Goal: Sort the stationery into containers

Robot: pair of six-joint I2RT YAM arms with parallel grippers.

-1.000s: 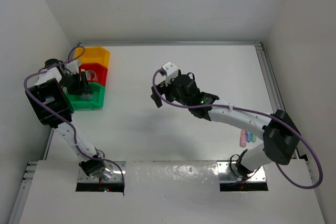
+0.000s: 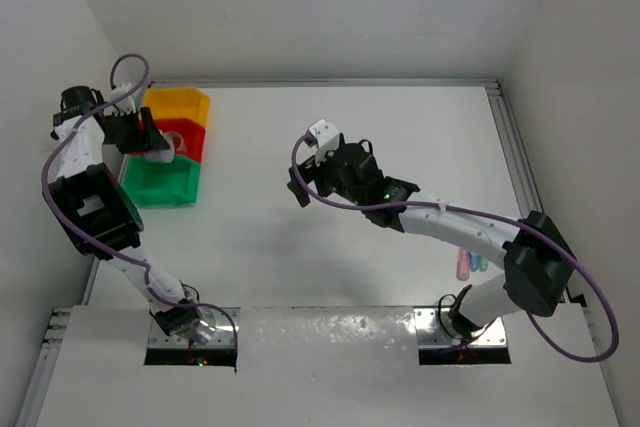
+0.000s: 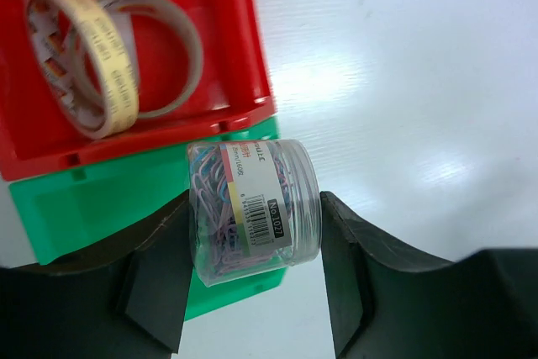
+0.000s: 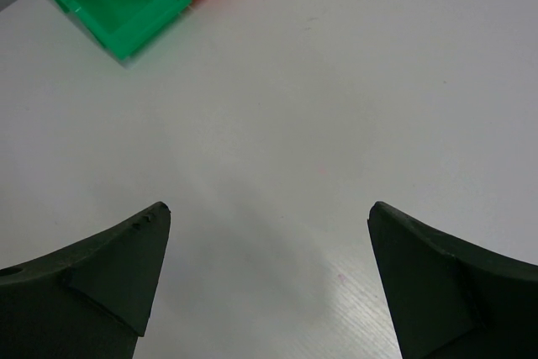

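Note:
A clear jar of colored paper clips with a label [image 3: 252,203] is held by my left gripper [image 2: 155,145], shut on it above the green container [image 2: 160,182] at the left. Behind that, the red container [image 3: 210,90] holds a roll of yellowish tape [image 3: 109,65] and a narrower tape ring [image 3: 185,73]; the yellow container [image 2: 175,102] is at the back. My right gripper is open over bare table near the middle, nothing between its fingers.
Pink, blue and green items [image 2: 463,263] lie at the right front of the table. The middle and back of the white surface [image 2: 390,117] are otherwise clear. Walls border the left and right.
My left gripper has risen out of the green container with the jar, shifting slightly toward the back and left in the top view. The right arm is unchanged.

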